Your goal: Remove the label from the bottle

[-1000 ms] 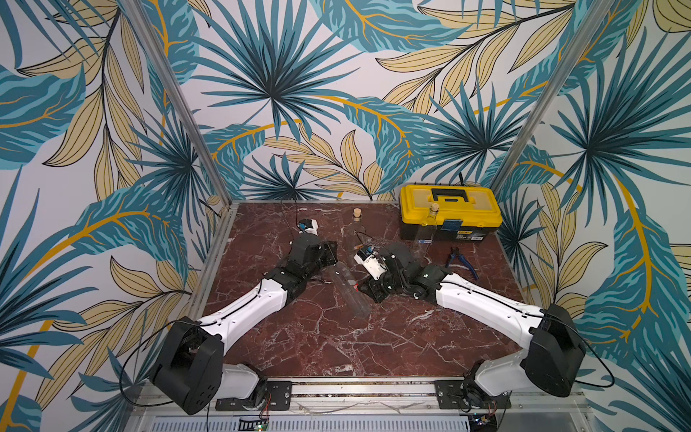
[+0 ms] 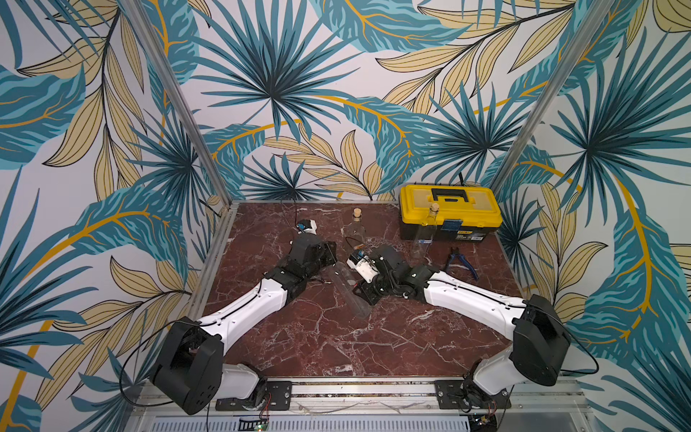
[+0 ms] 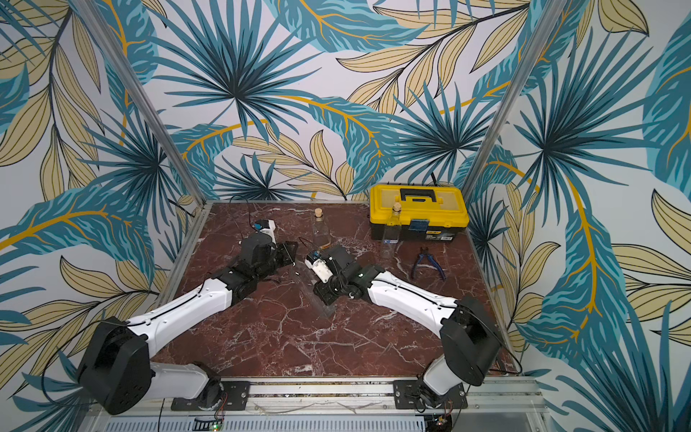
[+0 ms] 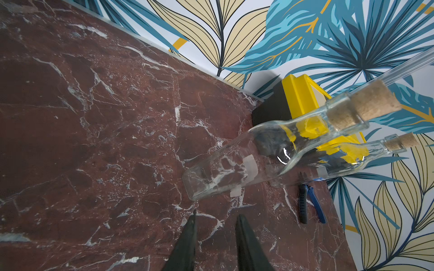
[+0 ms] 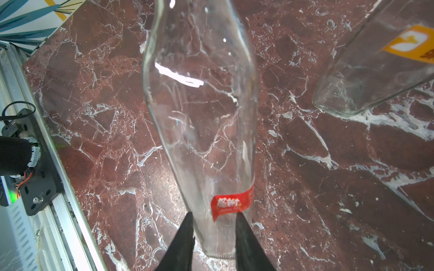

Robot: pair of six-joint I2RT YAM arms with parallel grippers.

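Observation:
A clear bottle (image 2: pixel 352 291) is held tilted between my arms, its top by my left gripper (image 2: pixel 330 253), which is shut on it, as far as the top views show. In the right wrist view the bottle (image 5: pixel 201 117) carries a red label (image 5: pixel 228 203) low on its body. My right gripper is at that label, its fingers apart on either side near the bottle's lower part; whether they touch it I cannot tell. In the left wrist view the held bottle's grip point is out of sight.
Two corked bottles (image 2: pixel 356 230) (image 2: pixel 424 237) stand at the back. A yellow toolbox (image 2: pixel 450 205) is at the back right, with pliers (image 2: pixel 463 262) before it. The front of the marble table (image 2: pixel 302 345) is clear.
My right arm and gripper have moved left toward the held bottle, to its label. The left arm has not visibly moved.

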